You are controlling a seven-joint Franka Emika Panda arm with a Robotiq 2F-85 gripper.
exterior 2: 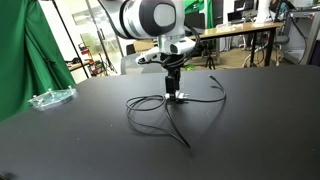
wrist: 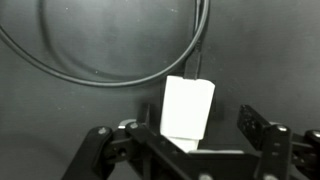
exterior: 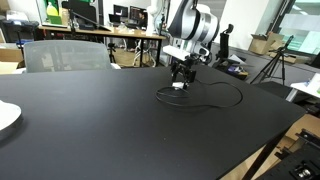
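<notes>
A white block-shaped piece (wrist: 187, 107) with a black cable (wrist: 120, 82) running from its far end lies on the dark tabletop. In the wrist view it sits between the two black fingers of my gripper, with a gap on its right side; the left finger is close to it. The fingers stand part open. In exterior view 2 the gripper (exterior 2: 174, 92) points down at the table, right at the white piece (exterior 2: 182, 96), whose rest is hidden behind the fingers. The cable (exterior 2: 150, 104) spreads in loops around it.
Most of the dark table (exterior: 90, 110) is bare. A white round dish (exterior: 8, 115) shows at its left edge. Clear items (exterior 2: 52, 97) lie at the far left in exterior view 2. An office chair (exterior: 68, 56) stands behind the table.
</notes>
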